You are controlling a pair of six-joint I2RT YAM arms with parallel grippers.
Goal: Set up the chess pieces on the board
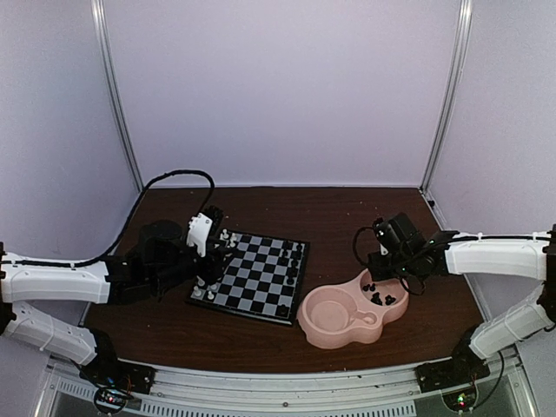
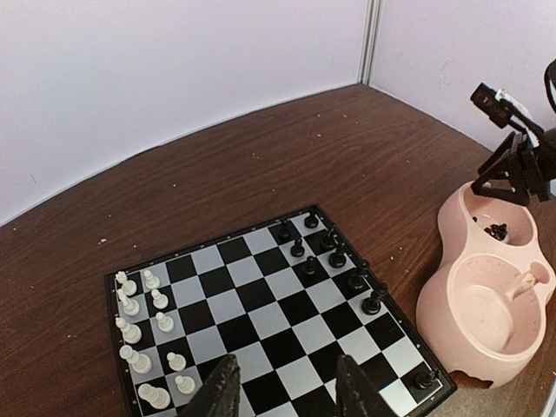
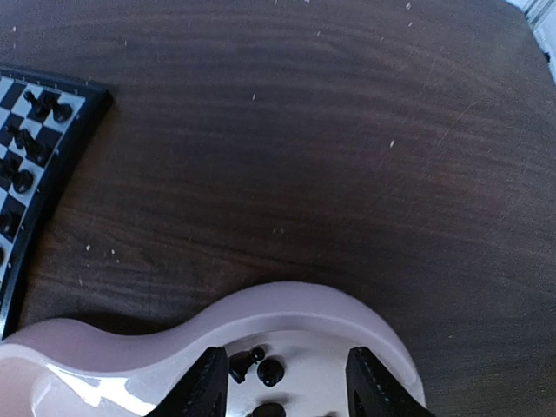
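Note:
The chessboard (image 1: 258, 276) lies mid-table, turned slightly. White pieces (image 2: 130, 333) stand in two columns along its left side; one white pawn (image 2: 176, 361) looks tilted. Black pieces (image 2: 357, 276) line the right side, with a lone one (image 2: 426, 379) at the near right corner. Over the board's left part hangs my left gripper, its fingers apart and nothing between them. My right gripper is open above the far compartment of the pink tray (image 1: 335, 339). Several loose black pieces (image 1: 377, 298) lie in that compartment, some seen between the right fingers.
The tray's round near compartment (image 2: 482, 317) appears empty. Bare brown table (image 1: 339, 213) stretches behind the board and the tray. White walls close off the back and sides.

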